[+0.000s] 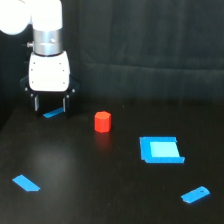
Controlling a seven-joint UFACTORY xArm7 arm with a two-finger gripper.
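Note:
My white arm [49,72] reaches down at the back left. At its lower end the gripper [51,103] stands open over the dark table, its two thin dark fingers spread apart and nothing visible between them. Right of the gripper and clear of it, a red block [102,122] stands on the table. Farther right, a pale square patch [164,149] framed by blue tape [146,149] lies on the surface.
Blue tape strips mark the table at the front left [26,183], the front right [195,195] and beneath the gripper [53,113]. A dark curtain [145,50] hangs behind. The middle and front are otherwise bare.

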